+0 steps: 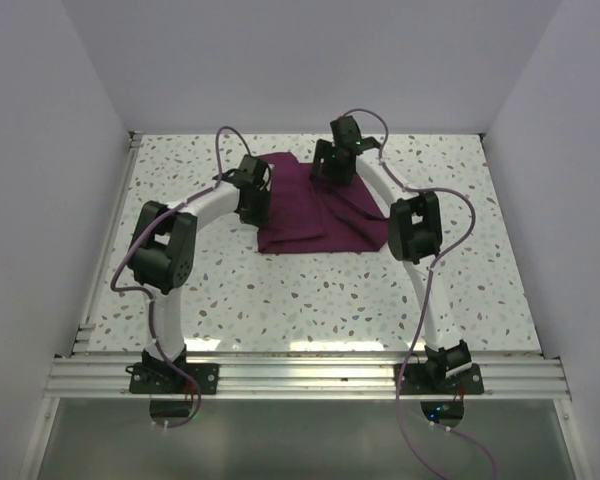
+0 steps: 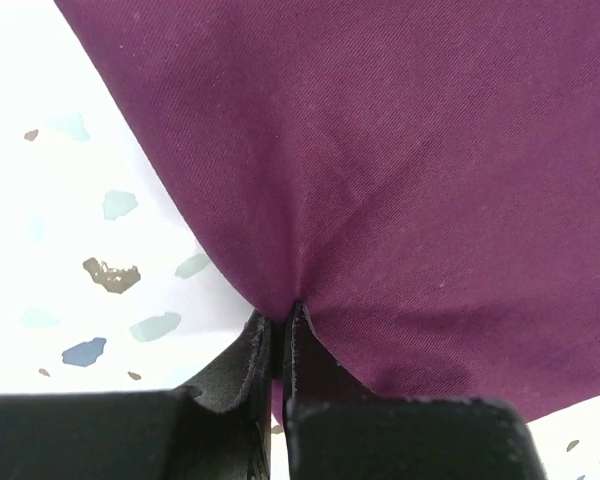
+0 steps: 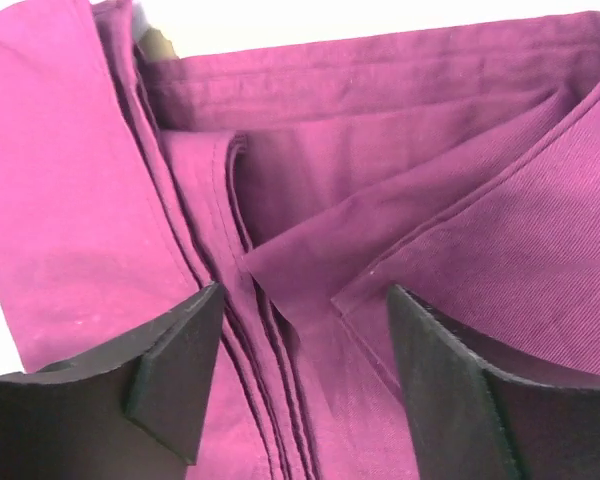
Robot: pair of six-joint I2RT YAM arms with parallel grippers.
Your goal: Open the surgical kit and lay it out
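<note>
A folded maroon cloth [image 1: 305, 215] lies at the back middle of the table, its layers overlapping. My left gripper [image 1: 263, 222] is at the cloth's left edge, and in the left wrist view its fingertips [image 2: 298, 345] are shut on a gathered bit of that cloth. Over the back right part, my right gripper [image 1: 321, 172] points down with its fingers spread. Between its fingers the right wrist view shows folded edges and a flap corner of the cloth [image 3: 400, 230]. Whether the right fingers touch it I cannot tell. Anything inside the folds is hidden.
The speckled white table [image 1: 310, 305] is bare in front of the cloth and out to both sides. Grey walls [image 1: 310, 70] stand behind and at the sides. A metal rail [image 1: 305, 368] runs along the front edge.
</note>
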